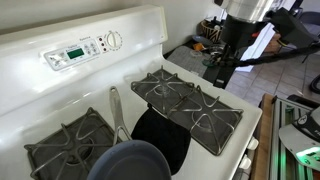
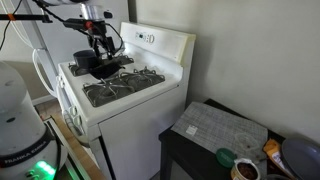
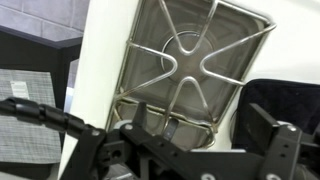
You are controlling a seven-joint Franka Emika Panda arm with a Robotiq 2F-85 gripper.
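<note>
My gripper (image 1: 218, 72) hangs above the right side of the white stove, its fingers apart and nothing seen between them. In the wrist view the gripper is over a burner grate, near a black cloth-like pad (image 3: 285, 100). That black pad (image 1: 160, 138) lies flat on the stovetop between the burners. A dark frying pan (image 1: 132, 162) rests left of it, its grey handle (image 1: 118, 110) pointing toward the control panel. From the far side, the gripper (image 2: 101, 46) shows above the stove, close to the pan's dark form.
Grates (image 1: 212, 124) cover the stovetop's right side. A dark table (image 2: 190, 150) beside the stove holds a grey mat (image 2: 220, 130), a green cup (image 2: 225, 157), an orange-labelled bottle (image 2: 274, 151) and a dark pan (image 2: 302, 154). The back panel (image 1: 85, 52) rises behind the burners.
</note>
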